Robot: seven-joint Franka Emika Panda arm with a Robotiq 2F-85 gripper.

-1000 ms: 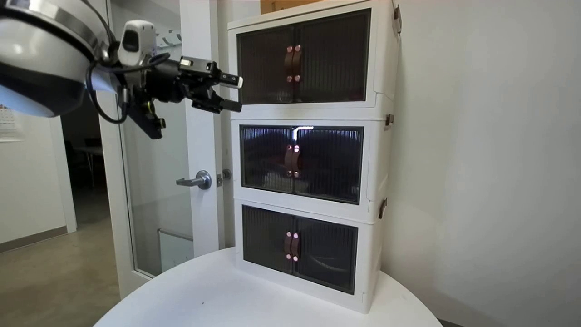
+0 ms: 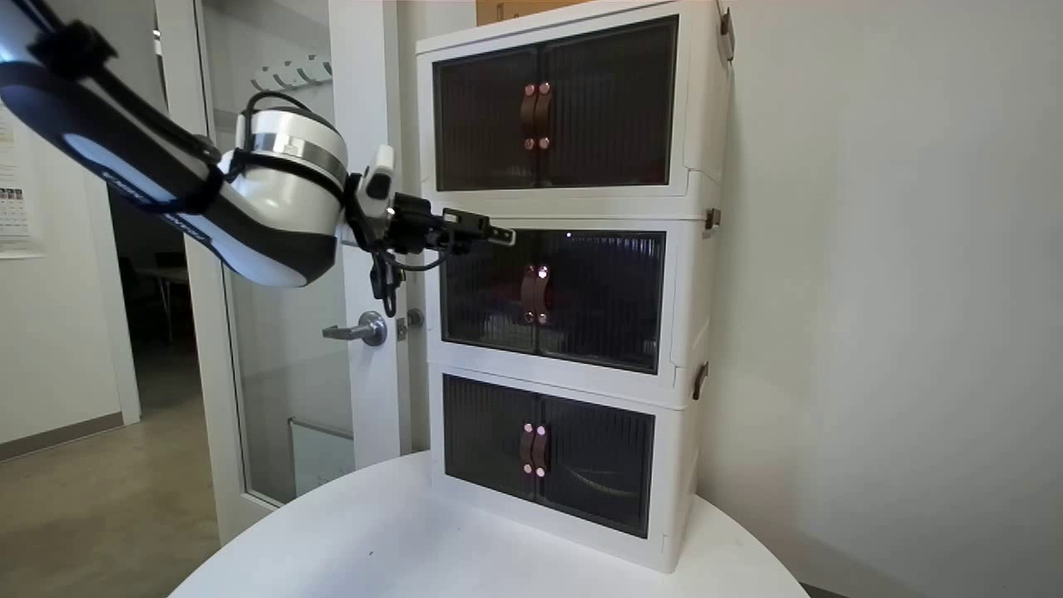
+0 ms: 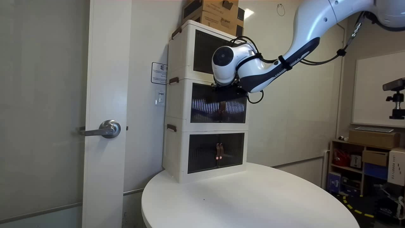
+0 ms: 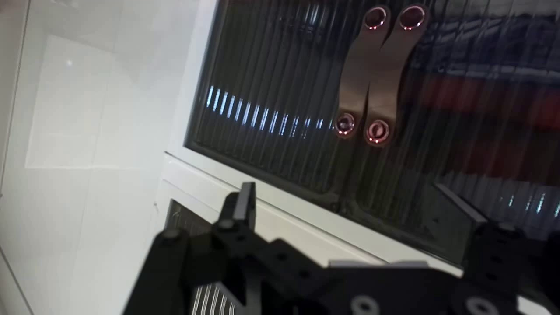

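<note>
Three white storage boxes with dark ribbed doors stand stacked on a round white table. In exterior view 1, my gripper (image 2: 503, 236) is level with the top of the middle box (image 2: 688, 299), before its left door. The middle pair of brown strap handles (image 2: 535, 294) hangs lower and to the right of the fingers. In the wrist view, a strap pair (image 4: 370, 78) lies ahead, above the gripper in the picture. The fingers (image 4: 244, 202) are spread wide with nothing between them. All visible doors look closed. My arm hides part of the stack in exterior view 2.
The white table (image 3: 243, 201) is bare in front of the boxes. A door with a lever handle (image 2: 356, 329) stands left of the stack in exterior view 1. Cardboard boxes (image 3: 218, 17) rest on top of the stack.
Seen in exterior view 1, my gripper has moved right and down, from beside the top box to in front of the middle one. The doors look unchanged.
</note>
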